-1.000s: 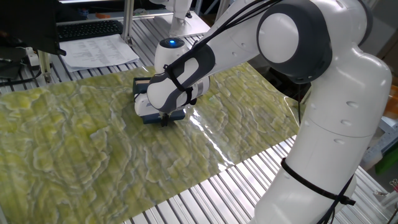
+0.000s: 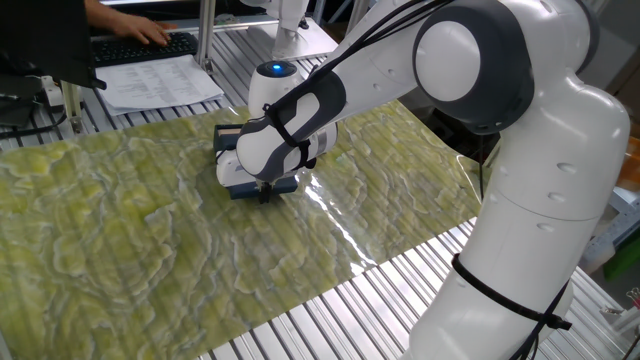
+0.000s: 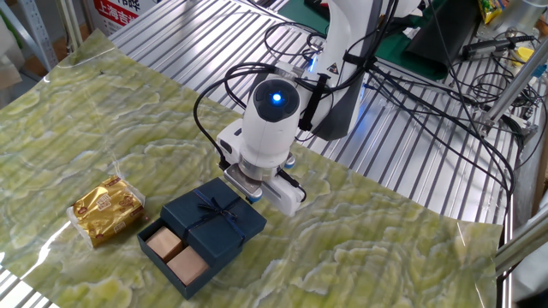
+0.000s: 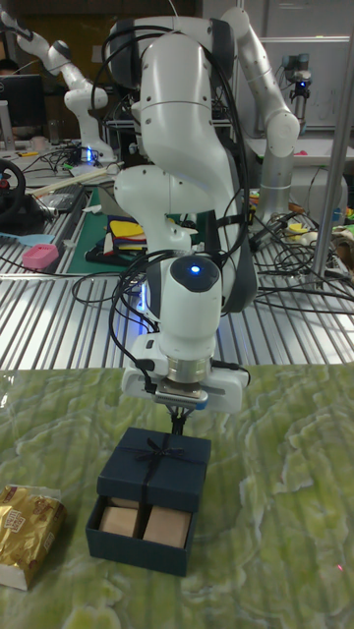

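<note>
A dark blue box stands partly uncovered on the table, with two tan blocks showing inside. Its lid, tied with a dark ribbon bow, sits shifted across the box's far part. My gripper points down at the lid's far edge. The dark fingers appear close together there, touching or nearly touching the lid. Whether the lid's edge is between them cannot be made out; in the second exterior view the gripper body hides the fingertips.
A gold foil package lies beside the box. The green marbled sheet is clear on the box's other side. Past the sheet, loose cables run over the ribbed metal table. Papers and a keyboard lie beyond.
The arm, gripper and box look unchanged. A person's hand has come into view over the keyboard in the background.
</note>
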